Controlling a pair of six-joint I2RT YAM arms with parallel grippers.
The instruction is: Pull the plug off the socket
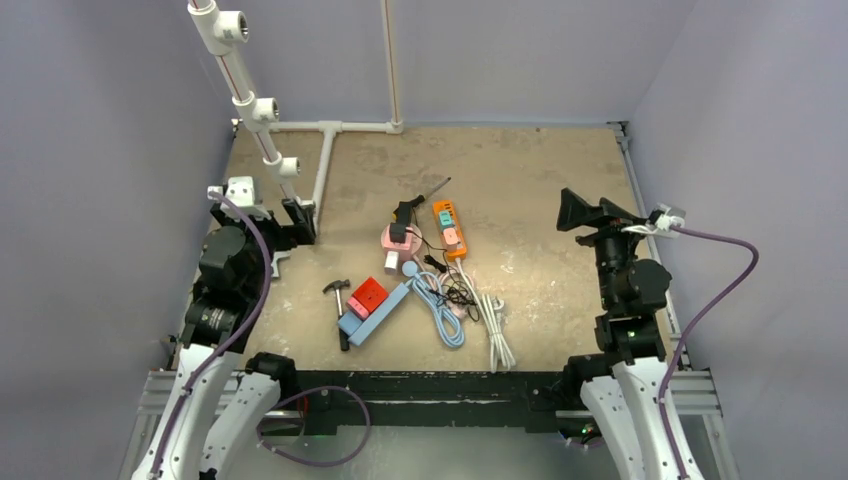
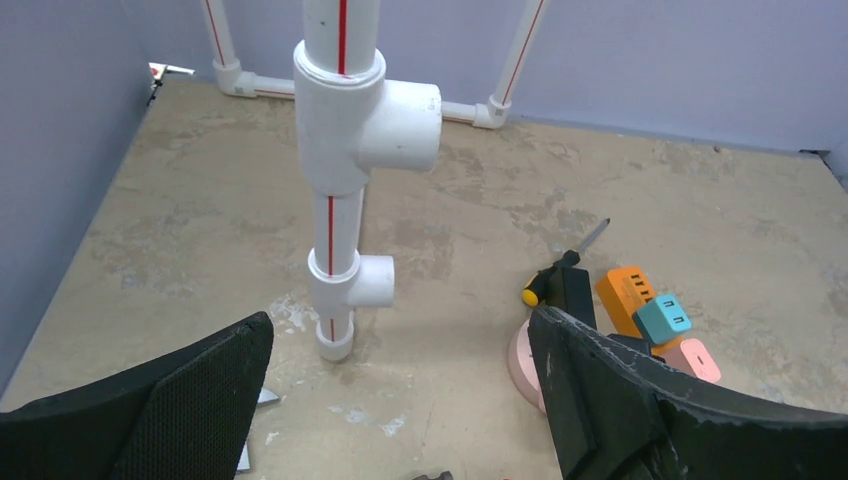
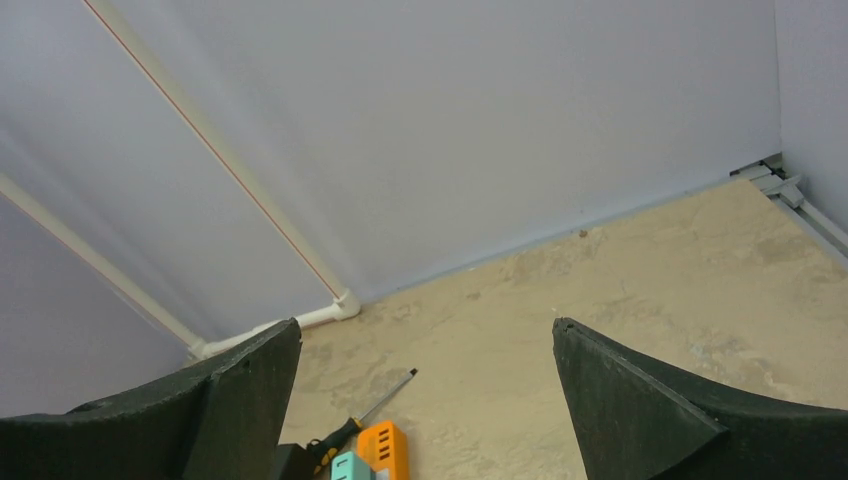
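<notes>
Three sockets lie together mid-table in the top view. The orange strip (image 1: 458,213) carries a teal plug (image 1: 445,219) and a pink plug (image 1: 451,239). On the round pink socket (image 1: 414,243) sit a black adapter (image 1: 398,233) and a white plug (image 1: 391,263). Nearer the front edge, a blue strip (image 1: 386,308) has a red block-like plug (image 1: 369,294) and a smaller pink one (image 1: 357,308) against it. My left gripper is open and empty, raised left of the sockets. Well to their right, my right gripper also stands open and empty.
Beside the blue strip lies a hammer (image 1: 338,300); a screwdriver (image 1: 434,188) is behind the pink socket. Blue cable (image 1: 447,325) and white cable (image 1: 496,335) lie coiled in front. White pipe (image 2: 332,230) rises before my left gripper. The table's right half is mostly clear.
</notes>
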